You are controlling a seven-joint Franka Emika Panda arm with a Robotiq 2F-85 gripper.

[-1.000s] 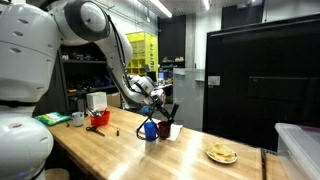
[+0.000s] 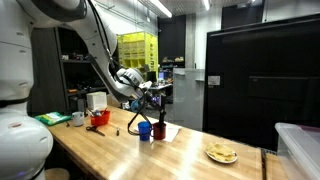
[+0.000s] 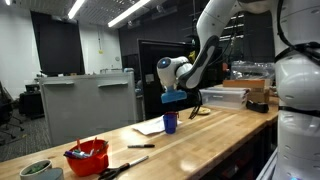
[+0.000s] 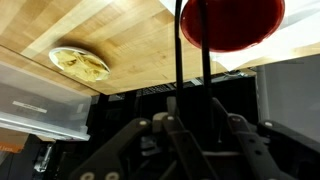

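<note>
The red mug (image 2: 158, 131) is upright beside the blue mug (image 2: 145, 131), on its right in exterior view 1. My gripper (image 2: 158, 107) has moved up over the red mug. In the wrist view two dark fingers (image 4: 179, 50) straddle the left side of the red mug (image 4: 240, 22), and the gripper is shut on it; the fingertips run to the top edge of the frame. In exterior view 2 the blue mug (image 3: 169, 123) stands in front and mostly hides the red one. Whether the red mug's base touches the table cannot be told.
A plate of yellow food (image 2: 221, 153) stands at the right of the table. A red basket (image 3: 87, 157) with tools, black-handled scissors (image 3: 122, 168) and a bowl lie at the other end. White paper (image 3: 149, 127) lies behind the mugs. The table's middle front is clear.
My gripper and the red mug have shifted left in exterior view 1, towards the blue mug. The blue mug has also moved slightly left. The arm has swung left with them.
</note>
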